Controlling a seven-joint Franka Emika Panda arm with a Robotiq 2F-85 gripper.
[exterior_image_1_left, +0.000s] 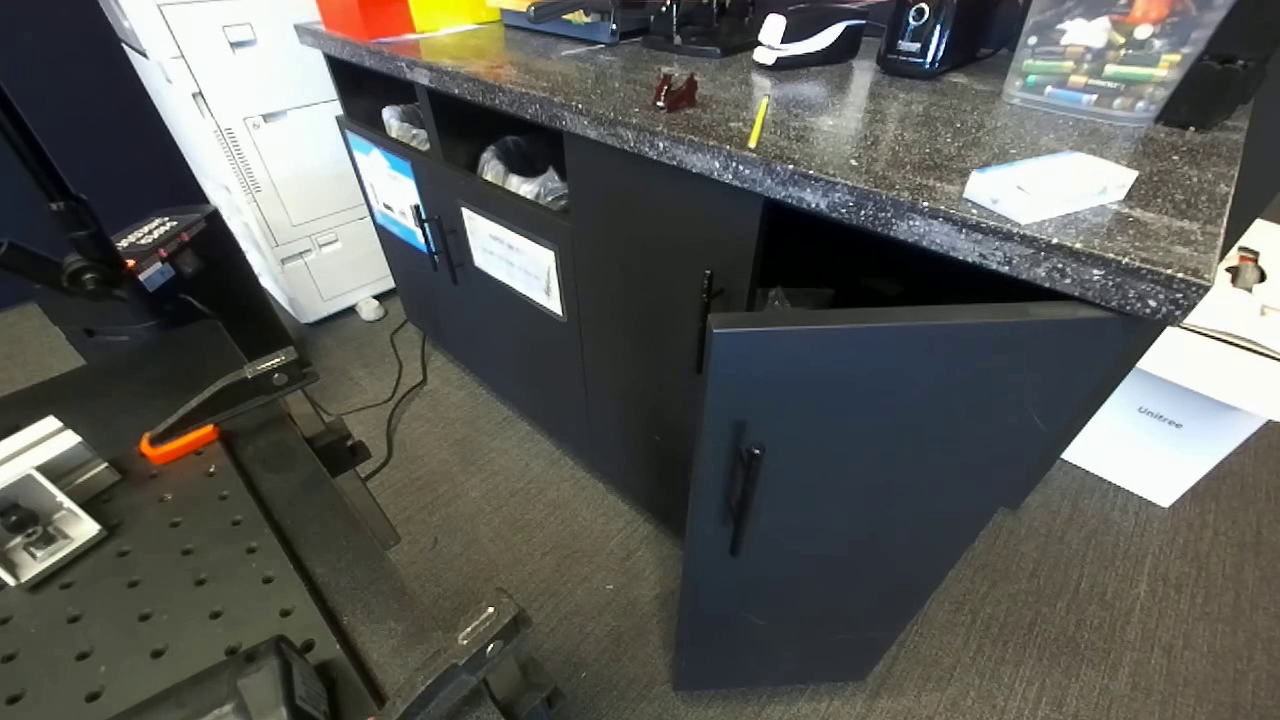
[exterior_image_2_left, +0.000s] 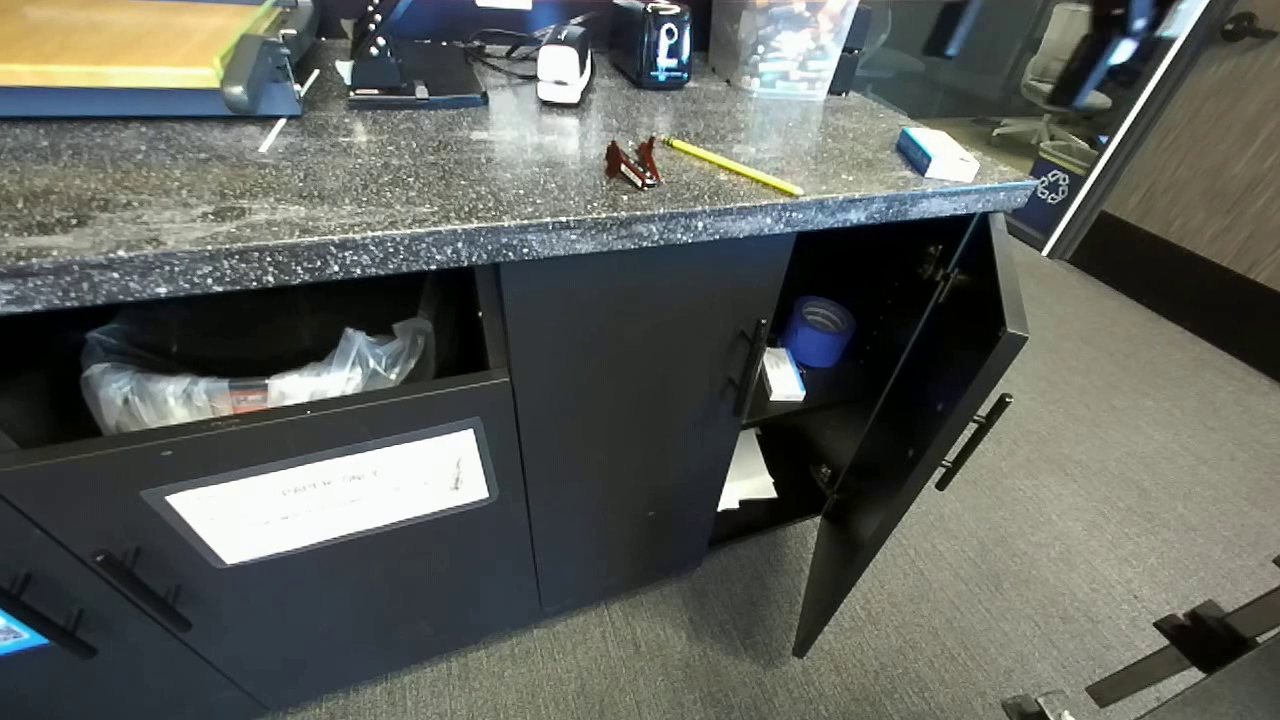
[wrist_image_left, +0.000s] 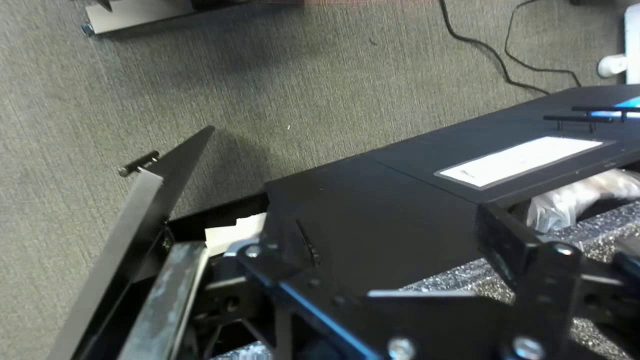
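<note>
The dark cabinet door (exterior_image_1_left: 864, 480) stands swung out from the cabinet, with its black bar handle (exterior_image_1_left: 746, 498) on its outer face. Inside the cabinet, a roll of blue tape (exterior_image_2_left: 819, 332) and a small white box (exterior_image_2_left: 782, 374) sit on a shelf, and white paper (exterior_image_2_left: 749, 470) lies lower down. In the wrist view my gripper is open, its fingers wide apart with nothing held between them. Dark, blurred gripper parts hang above the counter's right end in exterior view 2. Exterior view 1 does not show the gripper.
On the speckled counter (exterior_image_2_left: 396, 204) lie a dark red staple remover (exterior_image_2_left: 633, 164), a yellow pencil (exterior_image_2_left: 734, 166) and a blue-and-white box (exterior_image_2_left: 938, 154). A clear bin of markers (exterior_image_1_left: 1110, 60) stands behind. Carpet (exterior_image_2_left: 1116, 396) lies open beside the door; a perforated black table (exterior_image_1_left: 156, 576) is opposite.
</note>
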